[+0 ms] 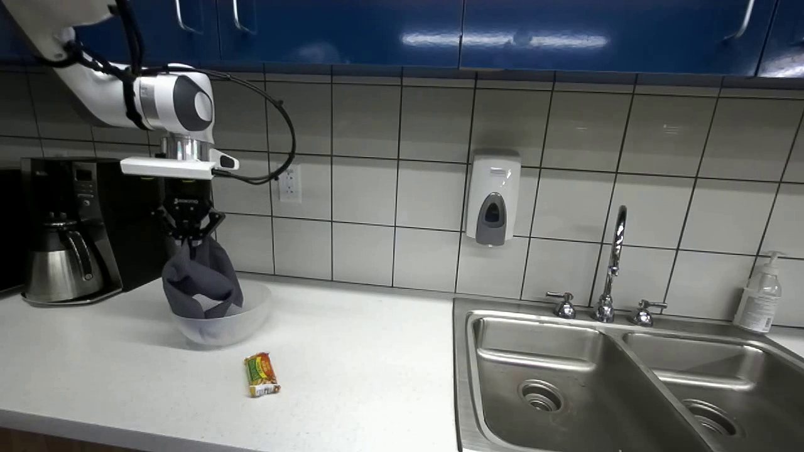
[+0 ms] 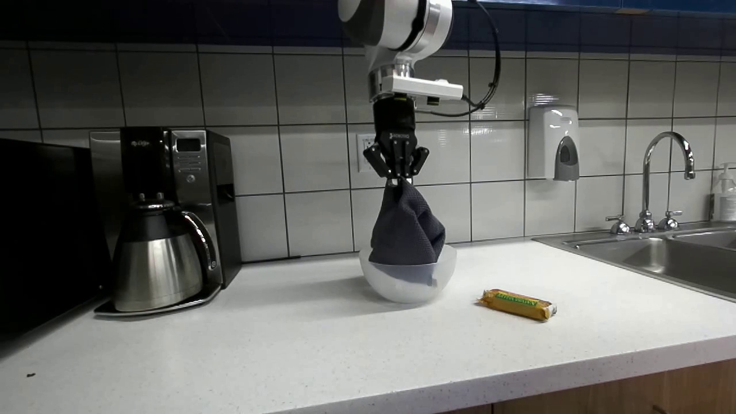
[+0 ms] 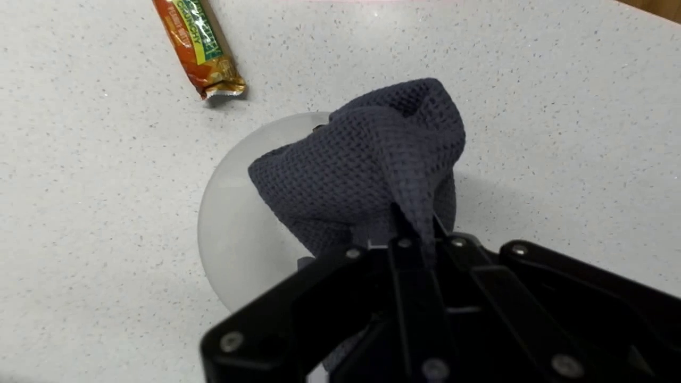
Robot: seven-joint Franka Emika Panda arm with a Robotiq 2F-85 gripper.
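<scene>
A dark grey waffle-weave cloth [image 1: 197,277] hangs from my gripper [image 1: 193,242], which is shut on its upper part. In exterior view 2 the cloth [image 2: 405,231] drapes down from the fingertips, its lower end still inside the translucent bowl [image 2: 414,293]. From the wrist, the cloth [image 3: 357,159] bunches in front of the fingers and covers much of the bowl [image 3: 236,230]. My gripper [image 2: 400,182] is above the bowl's rim, pointing straight down. Folds of cloth hide part of the bowl's inside.
A wrapped snack bar [image 2: 517,304] lies on the counter near the bowl. The coffee maker [image 2: 224,200] with its steel carafe [image 2: 157,265] stands to the left. The sink [image 1: 543,361] is at right. Counter between bowl and sink is mostly clear.
</scene>
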